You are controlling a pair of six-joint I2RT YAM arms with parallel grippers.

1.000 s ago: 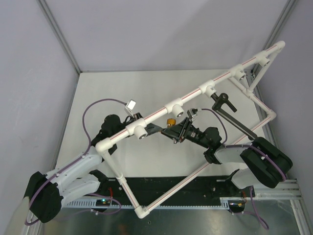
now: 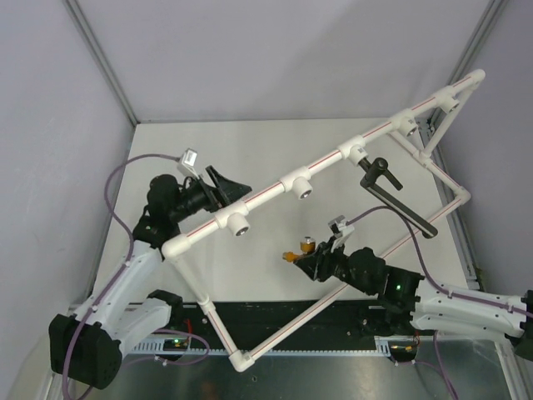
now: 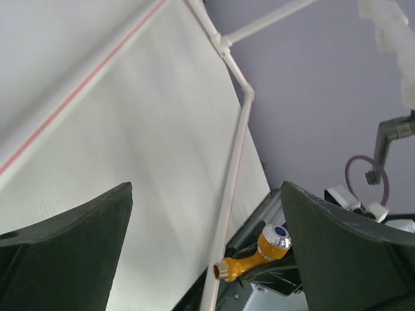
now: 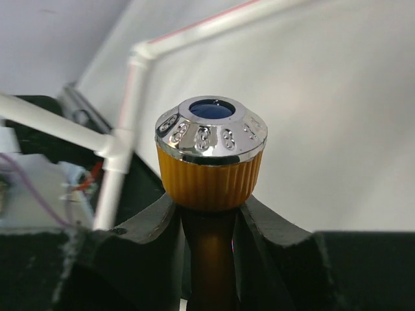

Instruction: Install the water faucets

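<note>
An orange faucet (image 2: 307,245) with a chrome knurled cap is held in my right gripper (image 2: 312,262), shut on it below the pipe frame; in the left wrist view it (image 3: 256,256) shows its threaded end pointing left. My left gripper (image 2: 223,192) stands open behind the upper pipe (image 2: 266,192) at the left, with nothing between its fingers. The upper pipe carries several white tee fittings (image 2: 301,185) with socket openings. A black faucet-like fitting (image 2: 391,200) with a long spout is on the middle right tee.
The white pipe frame runs aslant across the workspace, with a lower pipe (image 2: 300,322) going from the front middle back to the right and shorter pipes at both ends. The pale board (image 2: 166,133) is clear in the middle. Cables loop from both arms.
My right gripper has moved toward the front with the orange faucet, away from the upper pipe. My left gripper has pulled back up and to the left, away from the faucet.
</note>
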